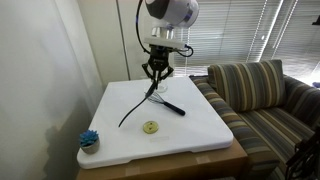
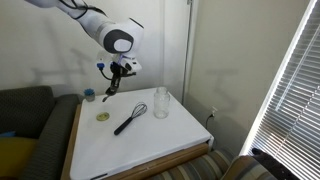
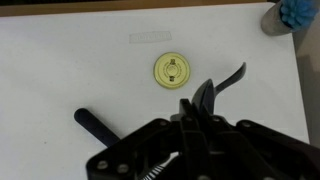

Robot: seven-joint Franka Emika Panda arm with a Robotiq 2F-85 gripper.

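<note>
A long, thin dark utensil (image 1: 136, 109) slants down and left from my gripper (image 1: 156, 74), which is shut on its upper part. In the wrist view the dark utensil (image 3: 232, 78) points away from the fingers toward the upper right; whether its lower end touches the table cannot be told. A whisk (image 2: 126, 125) with a black handle lies on the white table (image 1: 185, 140), close beside the gripper. Nearer the front rests a round yellow-green disc (image 3: 171, 70). Behind the whisk stands a clear glass jar (image 2: 161, 103), partly hidden in exterior view 1.
A small potted blue-green plant (image 1: 89, 141) occupies the table's front left corner. A striped sofa (image 1: 250, 90) borders the table's right side. Bare tabletop surrounds the disc and extends along the front right.
</note>
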